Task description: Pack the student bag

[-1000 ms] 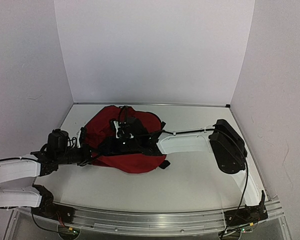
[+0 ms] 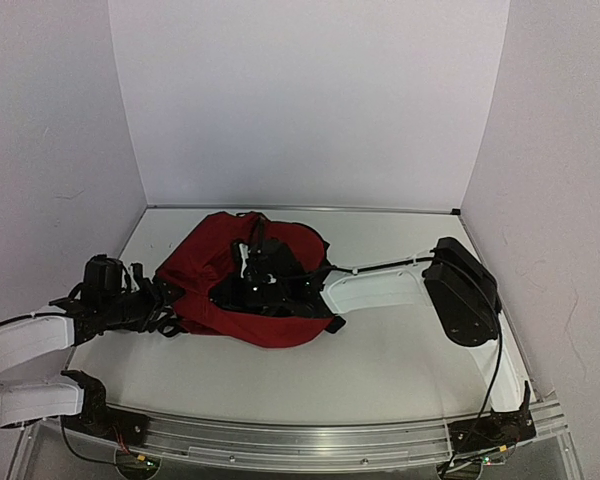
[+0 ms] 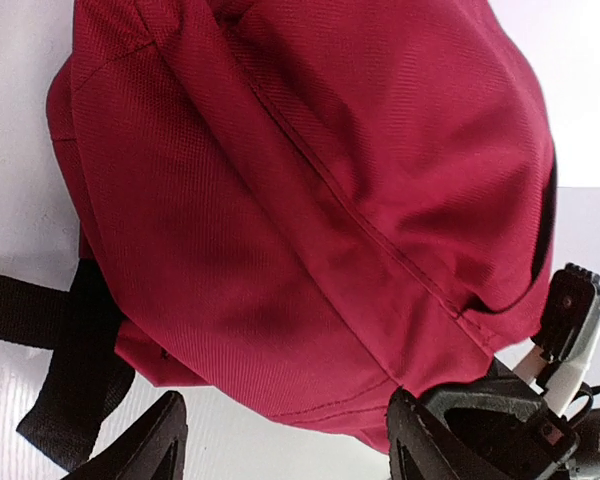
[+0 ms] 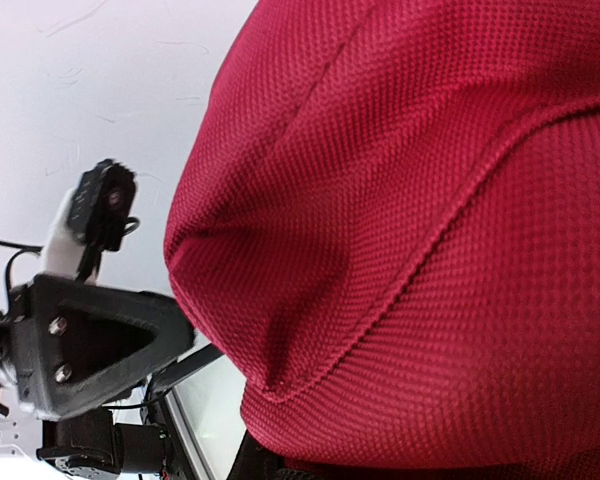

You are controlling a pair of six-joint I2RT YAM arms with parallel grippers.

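The red student bag (image 2: 265, 327) lies on its side in the middle-left of the table, its cloth slack and folded. At its left edge stands my left gripper (image 2: 170, 303); in the left wrist view its fingers (image 3: 145, 445) are spread, with a gap between them in front of the bag's red cloth (image 3: 250, 300). My right gripper (image 2: 220, 290) reaches over the bag from the right, its tip against the red cloth. In the right wrist view, the cloth (image 4: 430, 250) fills most of the picture and hides the right fingertips, so their closure does not show.
Black straps (image 3: 75, 380) hang from the bag onto the table. The two grippers are close together, the right one (image 3: 495, 415) showing near the left fingers. White table (image 2: 410, 360) is free to the right and front; walls enclose the sides and back.
My left gripper has drawn back to the left and its fingers now show spread. The bag's left edge bulges further left. The right arm has barely shifted.
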